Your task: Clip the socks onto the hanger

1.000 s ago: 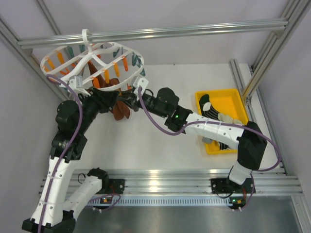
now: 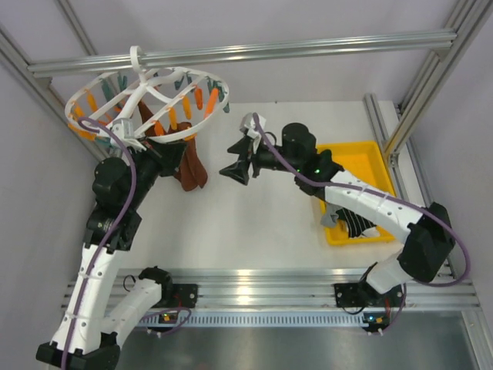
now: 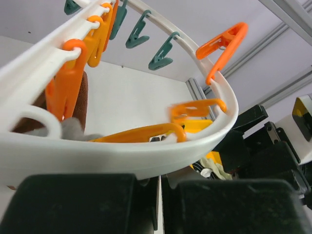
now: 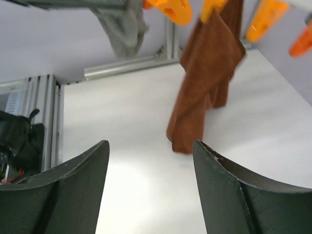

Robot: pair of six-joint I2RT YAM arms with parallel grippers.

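The white round hanger point(image 2: 208, 123) hangs at the upper left, with orange and green clips along it. Brown socks point(image 2: 191, 166) hang below it, and show again as brown cloth point(image 4: 204, 83) in the right wrist view. My left gripper point(image 2: 173, 158) is shut at the hanger's near rim; nothing clear shows between its fingers. Grey cloth point(image 4: 124, 31) hangs close to its dark finger and an orange clip point(image 4: 175, 9); whether clip or finger holds it, I cannot tell. My right gripper point(image 2: 233, 160) stands open and empty, right of the hanger, its fingers point(image 4: 90, 170) wide apart.
A yellow bin point(image 2: 358, 154) with dark striped, grey and pale socks lies on the right, partly covered by my right arm. A metal rail point(image 2: 308, 50) crosses above. The white board's middle is clear.
My right gripper has opened away from the hanger's rim and moved right, its arm now over the bin. The left gripper has barely moved. The hanger has shifted slightly.
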